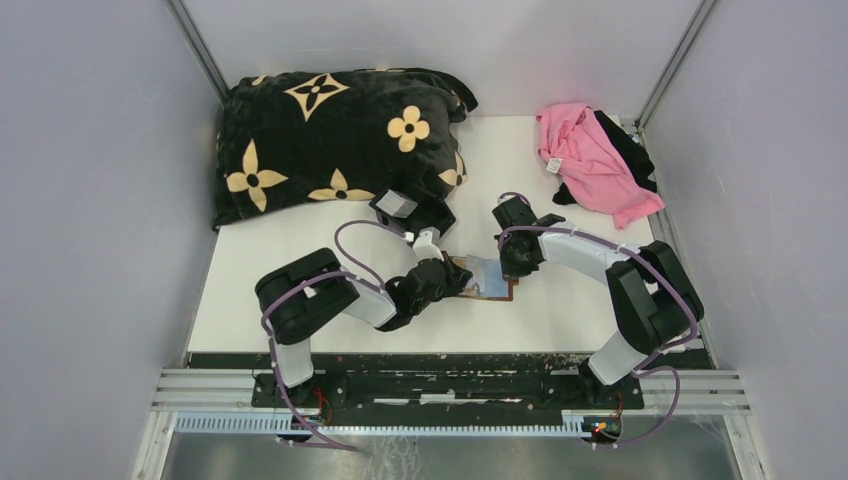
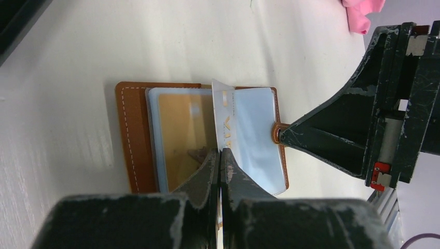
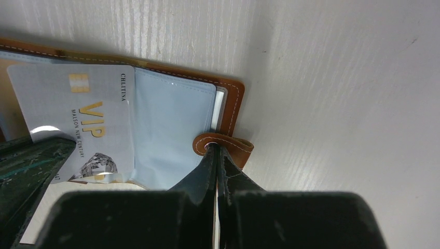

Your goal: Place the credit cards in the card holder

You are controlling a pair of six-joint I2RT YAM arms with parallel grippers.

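A silver VIP card (image 3: 101, 91) is pinched in my left gripper, which is shut on it. The card stands tilted on edge over the open brown card holder (image 2: 129, 119), across its clear pockets. A tan card (image 2: 181, 116) shows in the holder's left half, while a pale blue sleeve (image 3: 168, 111) covers the right half. At the holder's right edge, my right gripper is shut with its tips on the curled brown strap (image 3: 233, 148). Whether the card's lower edge is inside a pocket is hidden by the left fingers.
Behind the left gripper is a black box (image 1: 436, 215) with a silvery card (image 1: 397, 204) in it. A black patterned cushion (image 1: 340, 140) lies at the back left, and pink cloth (image 1: 595, 165) at the back right. White table is free to the holder's right.
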